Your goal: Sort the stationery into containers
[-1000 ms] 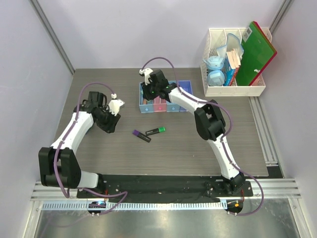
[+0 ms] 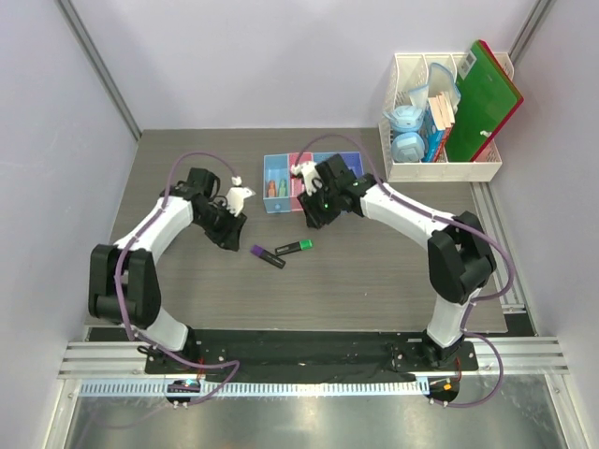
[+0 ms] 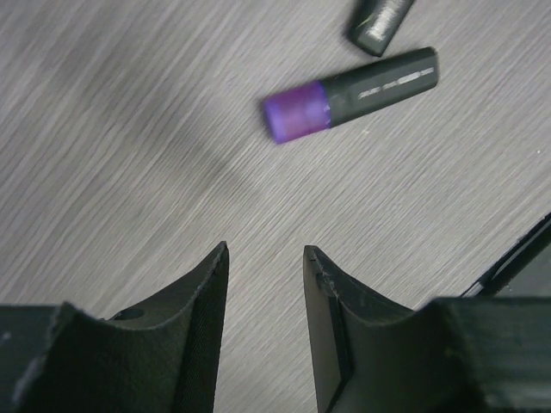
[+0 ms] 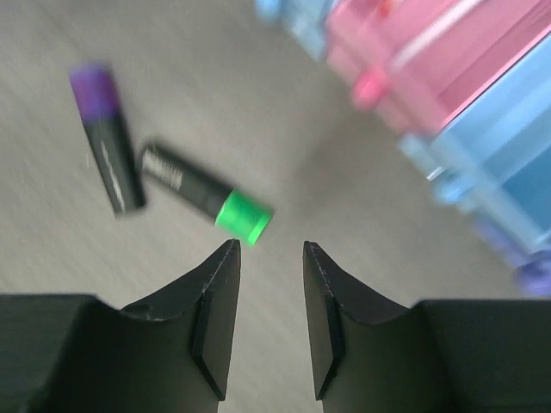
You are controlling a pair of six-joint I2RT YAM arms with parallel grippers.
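Two dark markers lie close together on the table: a purple-capped marker (image 2: 269,256) and a green-capped marker (image 2: 294,247). The purple-capped marker (image 3: 353,96) is ahead of my left gripper, whose fingers are parted around nothing. In the right wrist view the green-capped marker (image 4: 204,194) is just beyond my right gripper, which is open and empty; the purple-capped marker (image 4: 108,138) lies farther left. Behind the markers stands the sectioned container (image 2: 279,204), blue and pink, partly covered by my right arm. Small coloured items (image 2: 283,188) stand in its left compartment.
A white rack (image 2: 440,172) at the back right holds books (image 2: 438,124), light-blue boxes (image 2: 408,147) and a green board (image 2: 483,105). Bare table (image 2: 374,290) stretches across the front and right.
My right gripper has come out from over the container's left compartment, moving right and toward the front. My left gripper has shifted right, closer to the markers. Both markers have stayed put.
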